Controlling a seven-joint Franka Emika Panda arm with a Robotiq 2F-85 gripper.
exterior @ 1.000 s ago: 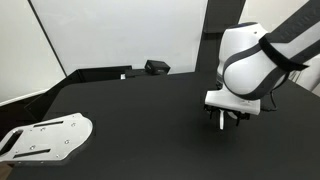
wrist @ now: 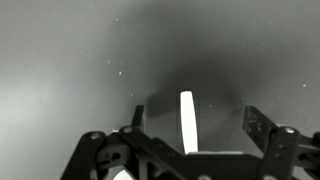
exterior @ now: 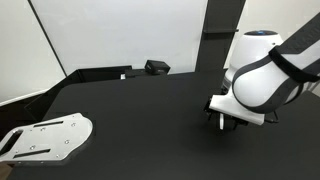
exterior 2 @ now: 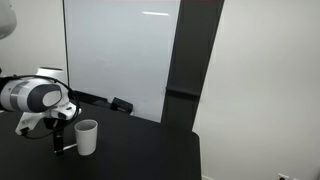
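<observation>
A thin white stick [wrist: 188, 124] lies on the black table, and in the wrist view it sits in the gap between my spread fingers. My gripper is open, its fingers apart on either side of the stick and not touching it. In exterior view 1, the white stick [exterior: 221, 121] shows just beside the low-hanging gripper. A white mug [exterior 2: 87, 138] stands upright close to the gripper in exterior view 2; the stick [exterior 2: 70, 147] is near its base.
At the left edge of exterior view 1 is a light metal plate with slots [exterior: 50, 138]. A small black box [exterior: 157, 67] rests at the back, before a whiteboard [exterior: 125, 35]. The middle of the black table [exterior: 140, 120] is clear.
My arm has come down a little, bringing the gripper closer to the table around the stick. The stick and the metal plate appear unmoved.
</observation>
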